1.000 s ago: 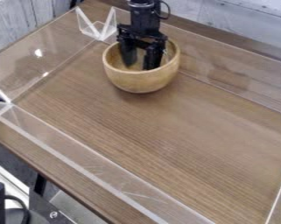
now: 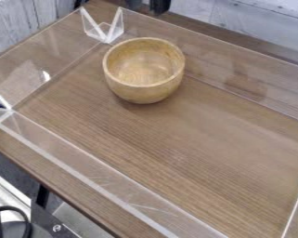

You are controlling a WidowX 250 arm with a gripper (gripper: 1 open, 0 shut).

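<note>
A round wooden bowl point(image 2: 144, 88) sits on the wooden table point(image 2: 188, 163), towards the back centre. Its inside looks empty. Only a small dark part of my gripper point(image 2: 160, 6) shows at the top edge of the view, above and behind the bowl. Its fingertips are too cut off to tell whether it is open or shut.
A small clear V-shaped piece point(image 2: 101, 28) stands at the back left. Clear panels run along the left and front edges, with cables at the lower left. The right and front of the table are bare.
My gripper was down inside the bowl and has lifted out of it to the top edge of the view. The bowl has shifted slightly.
</note>
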